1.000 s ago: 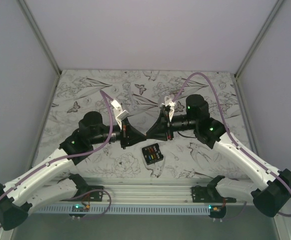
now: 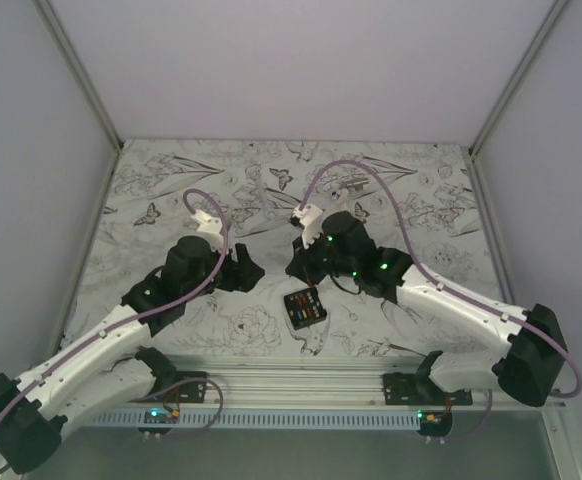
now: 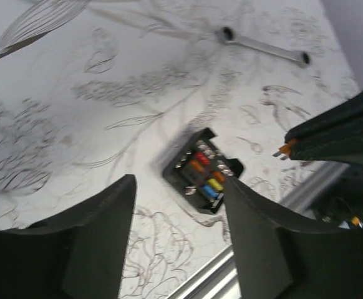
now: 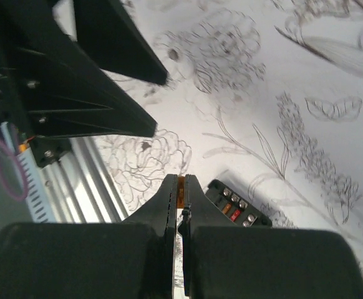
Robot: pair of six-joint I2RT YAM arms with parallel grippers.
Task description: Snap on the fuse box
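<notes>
The fuse box [image 2: 305,308], a small black box with coloured fuses, lies on the table below both arms; it shows in the left wrist view [image 3: 201,171] and, partly covered, in the right wrist view [image 4: 237,205]. My right gripper [image 2: 301,274] is shut above it on a small orange fuse [image 4: 181,190] with metal prongs, which pokes out at the tips [image 3: 287,148]. My left gripper [image 2: 248,271] is open, with nothing between its fingers, to the left of and above the box.
A wrench [image 3: 262,45] lies on the patterned table beyond the box. The table's metal front rail [image 2: 251,364] runs just below the box. The table around is mostly clear.
My left gripper has drawn away to the left from the right one, and its fingers have spread. My right gripper has moved left and down in the top view.
</notes>
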